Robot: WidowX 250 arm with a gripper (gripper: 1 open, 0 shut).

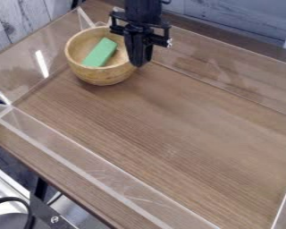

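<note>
A round tan wooden bowl [100, 73] sits near the back left of the wooden tray floor, with a green block [100, 52] lying inside it, tilted toward the left side. My black gripper [138, 55] is at the bowl's right rim, pointing down, and looks shut; nothing clearly shows between its fingers. Whether it touches the rim I cannot tell.
The wooden floor [188, 134] is bare to the right and front. Clear raised edges border it on the left and front, and pale walls stand at the back. A black cable hangs at the lower left.
</note>
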